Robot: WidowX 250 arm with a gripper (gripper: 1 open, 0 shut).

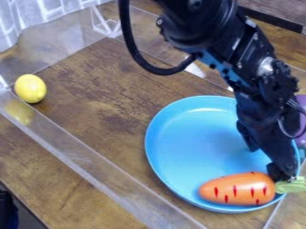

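An orange toy carrot [237, 189] with red stripes and a pale leafy top lies at the front of a blue plate [188, 152], near its right rim. My black gripper [260, 156] reaches down over the right side of the plate, its lower tip close to the carrot's leafy end. The dark fingers overlap in this view, and whether they touch the carrot is unclear.
A yellow lemon-like object [30, 89] sits at the far left. A purple object [300, 134] is partly hidden behind the gripper at the right edge. Clear strips edge the wooden table [89, 112], whose left middle is free.
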